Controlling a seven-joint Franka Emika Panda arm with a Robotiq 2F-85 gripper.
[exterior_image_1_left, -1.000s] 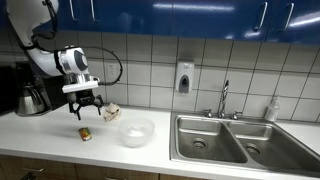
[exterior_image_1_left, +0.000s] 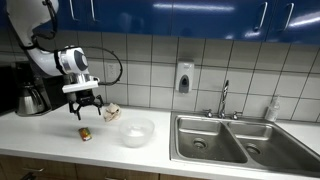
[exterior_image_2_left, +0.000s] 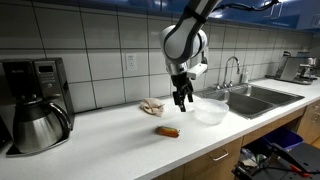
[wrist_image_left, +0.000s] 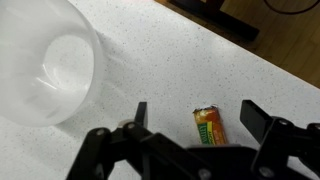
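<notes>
A small orange-and-green packet (wrist_image_left: 209, 126) lies on the white counter, its near part hidden by the gripper in the wrist view. My gripper is open above it, its two black fingers wide apart to either side and nothing held between them. In exterior view 1 the gripper (exterior_image_1_left: 87, 111) hangs over the counter just behind the packet (exterior_image_1_left: 85, 134). Exterior view 2 shows the packet (exterior_image_2_left: 167, 131) lying flat, apart from the gripper (exterior_image_2_left: 183, 104). A whitish translucent bowl (wrist_image_left: 52, 60) stands nearby with no contents visible.
A crumpled beige cloth (exterior_image_2_left: 153, 105) lies toward the wall. The double sink (exterior_image_1_left: 210, 139) with its faucet is beyond the bowl, and a coffee maker (exterior_image_2_left: 43, 100) stands at the other end. Bare counter (exterior_image_2_left: 95, 145) spreads between coffee maker and packet.
</notes>
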